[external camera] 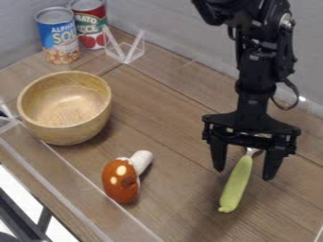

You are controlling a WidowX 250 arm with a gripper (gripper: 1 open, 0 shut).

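Observation:
My black gripper [245, 161] is open, low over the right part of the wooden table [164, 198], with its fingers on either side of the upper part of a long pale green object [233, 189]. A white tip of that object shows between the fingers. An orange-red mushroom-like toy [121, 180] with a white stem lies at the lower middle left. A tan wooden bowl [66, 123] sits at the left.
Two cans, a blue one [59, 36] and a red one [93, 24], stand at the back left beside white strap-like shapes. The middle of the table is clear, and a grey wall runs along the back.

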